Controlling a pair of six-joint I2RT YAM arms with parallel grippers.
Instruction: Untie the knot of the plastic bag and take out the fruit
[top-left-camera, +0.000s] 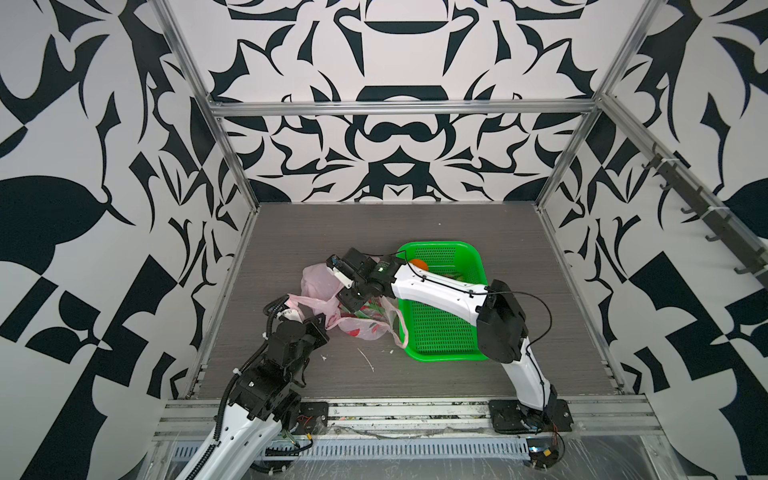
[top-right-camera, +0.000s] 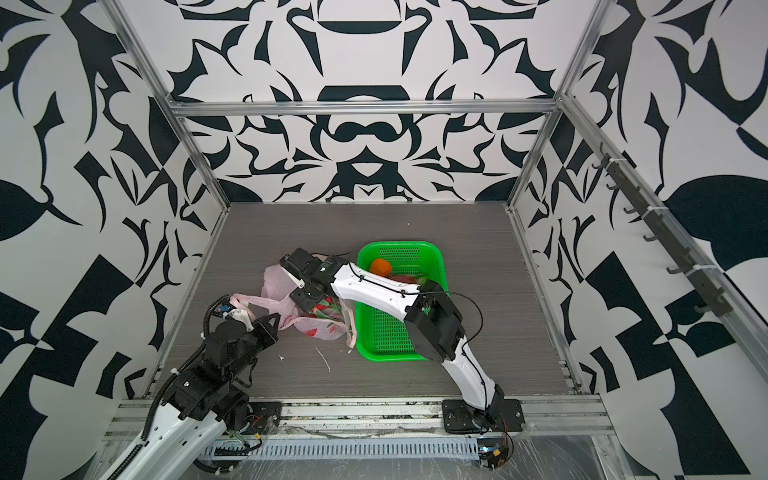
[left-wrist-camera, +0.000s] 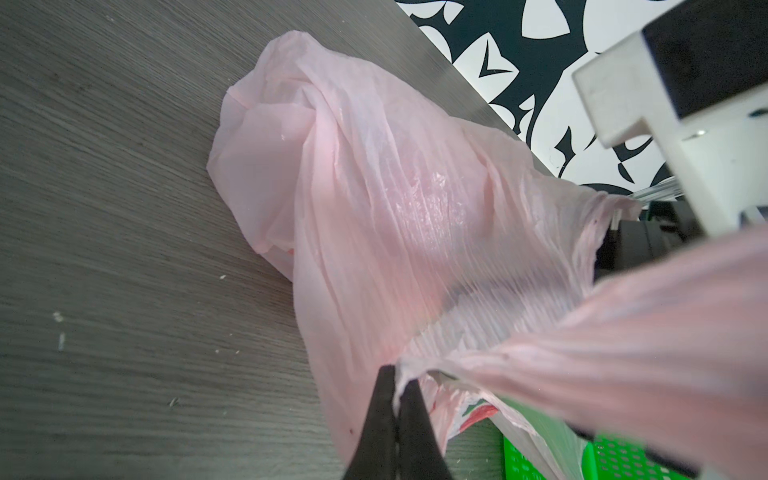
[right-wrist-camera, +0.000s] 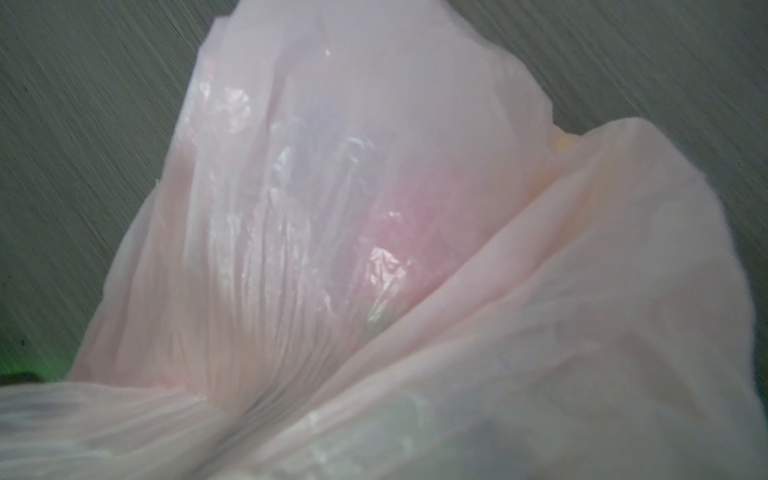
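Note:
A crumpled pink plastic bag (left-wrist-camera: 376, 192) lies open on the table left of the green basket, with red and green shapes showing in and through it. My left gripper is shut on a thin twisted strand of the bag at its near left side. My right gripper (top-left-camera: 340, 276) reaches into the bag through its open mouth. Its fingertips and finger state are hidden, as bag film fills the right wrist view.
The green basket (top-left-camera: 440, 336) holds an orange (top-right-camera: 380, 267) and other produce partly behind the right arm. Bare table (top-left-camera: 280, 232) is free behind and left of the bag. Small scraps lie in front of it.

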